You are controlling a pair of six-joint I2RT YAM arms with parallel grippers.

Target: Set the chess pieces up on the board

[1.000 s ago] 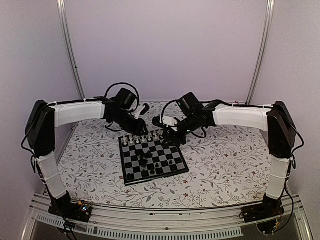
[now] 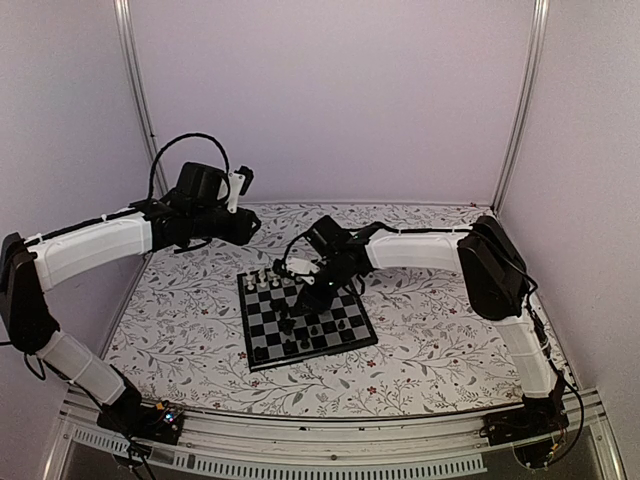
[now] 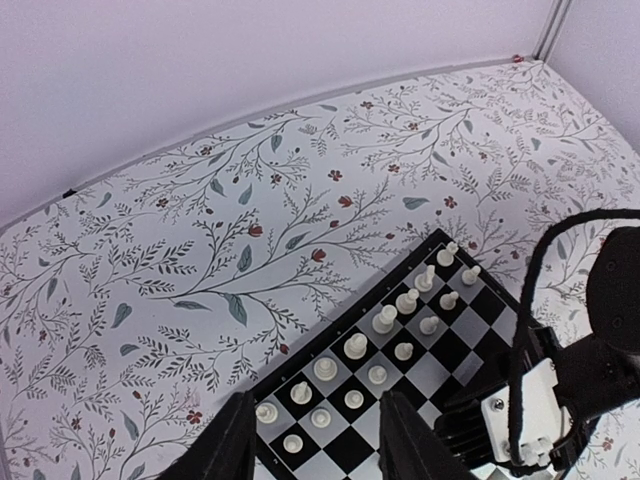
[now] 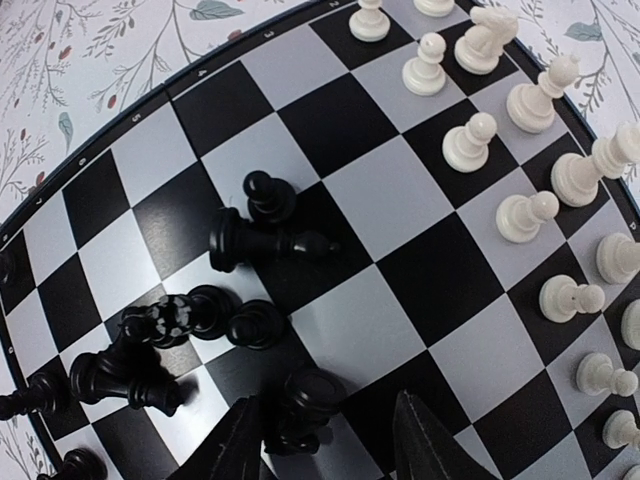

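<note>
The chessboard (image 2: 260, 350) has white pieces, such as a white knight (image 4: 485, 45), standing along one side. Black pieces lie and stand toward the other side: a fallen piece (image 4: 260, 243), a pawn (image 4: 255, 325) and others. My right gripper is open low over the board, a black piece (image 4: 312, 390) between or just beneath its fingertips, partly hidden. My left gripper is open, raised above and left of the board, with nothing held; its view shows the white pieces from above.
The flowered tabletop (image 2: 430, 350) is clear around the board. Walls enclose it at the back and sides. The right arm reaches across the board's right half.
My left arm has pulled up and back to the left, away from the white pieces. My right gripper has moved left and down over the black pieces.
</note>
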